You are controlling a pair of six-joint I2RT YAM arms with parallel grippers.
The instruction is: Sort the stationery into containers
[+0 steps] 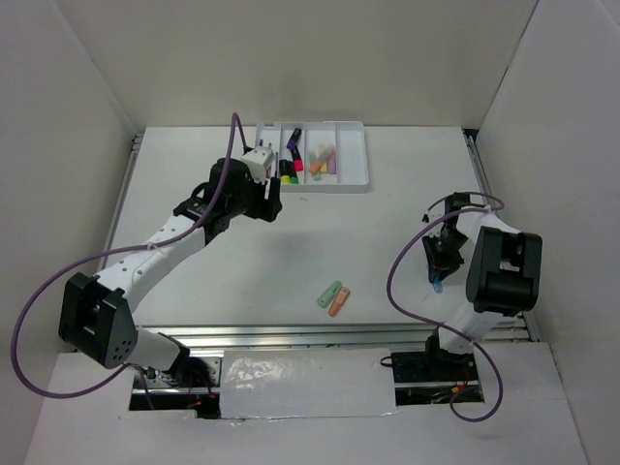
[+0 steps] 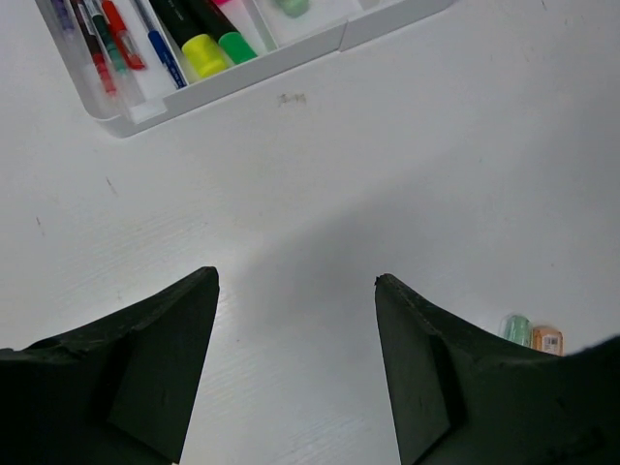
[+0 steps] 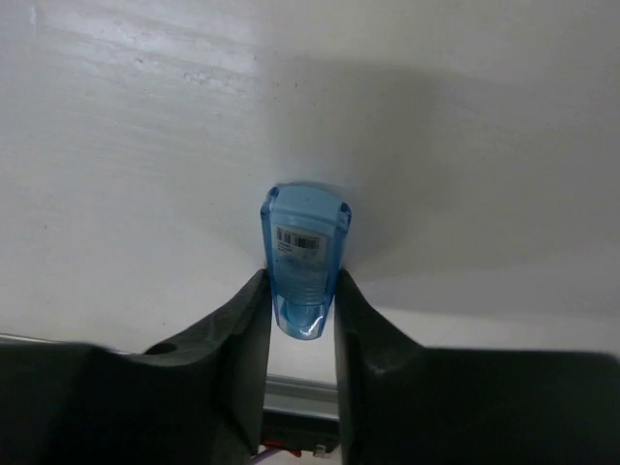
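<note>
A blue translucent, tapered piece of stationery with a barcode label (image 3: pixel 300 247) sits between the fingertips of my right gripper, which is shut on it. In the top view only the front end of this blue piece (image 1: pixel 438 286) shows under the right gripper, at the table's right side. My left gripper stands open and empty above bare table, in front of the white divided container (image 1: pixel 349 186). A green piece (image 1: pixel 329 294) and an orange piece (image 1: pixel 339 302) lie side by side near the front edge.
Inside the container, pens fill the left compartment, dark thick markers (image 1: pixel 294 167) the second, and pastel pieces (image 1: pixel 317 167) the third. Its rightmost compartment (image 1: pixel 352 155) is empty. The table's middle is clear. Walls rise at the back and both sides; a metal rail (image 1: pixel 291 339) runs along the front.
</note>
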